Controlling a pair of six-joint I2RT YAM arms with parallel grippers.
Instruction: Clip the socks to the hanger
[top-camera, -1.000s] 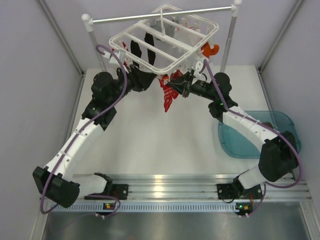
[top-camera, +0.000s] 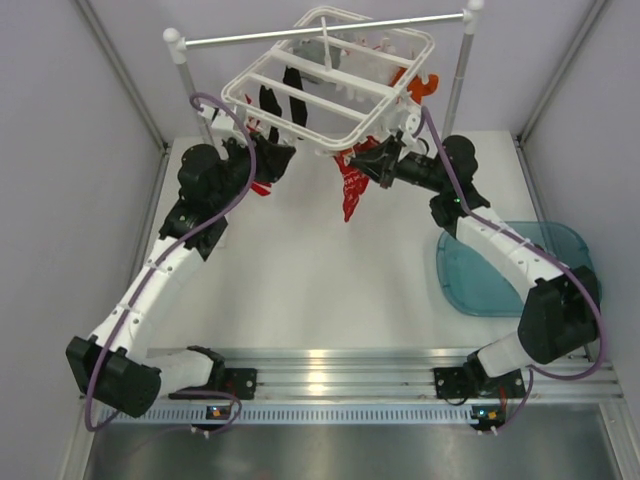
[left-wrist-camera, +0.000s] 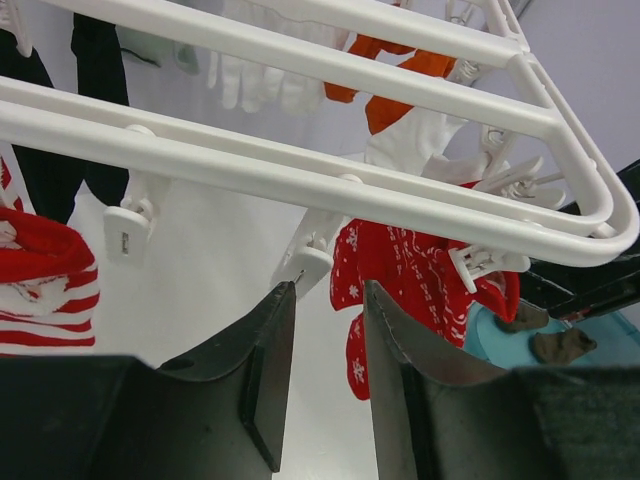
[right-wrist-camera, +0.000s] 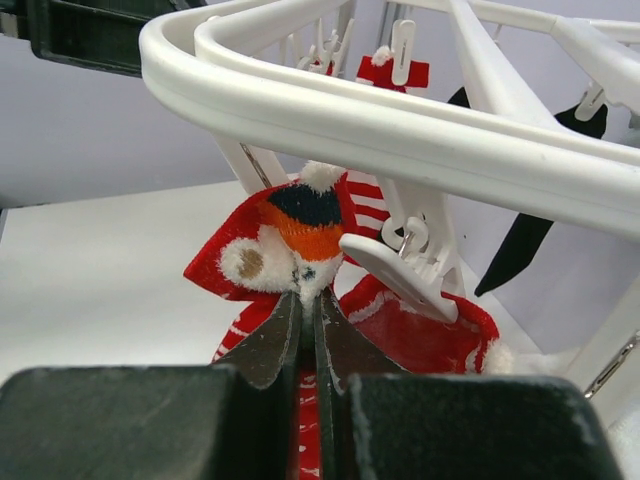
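Note:
The white hanger rack (top-camera: 330, 90) holds socks and gloves in its clips. My right gripper is shut on the top of a red sock (right-wrist-camera: 240, 260) with a white, orange and navy patch, beside a white clip (right-wrist-camera: 390, 270); the sock's lower part hangs down (top-camera: 355, 185). My left gripper is part open with nothing between its fingers, just below an empty white clip (left-wrist-camera: 305, 255) on the front bar. Red striped socks (left-wrist-camera: 40, 310), black socks (left-wrist-camera: 50, 170), orange and white gloves (left-wrist-camera: 400, 90) hang from other clips.
A metal stand (top-camera: 460, 70) carries the rack. A blue tray (top-camera: 480, 280) with dark socks (left-wrist-camera: 560, 345) lies on the right of the white table (top-camera: 300, 280). The table's middle is clear.
The right gripper and its red sock have moved slightly right. The left arm shifted left.

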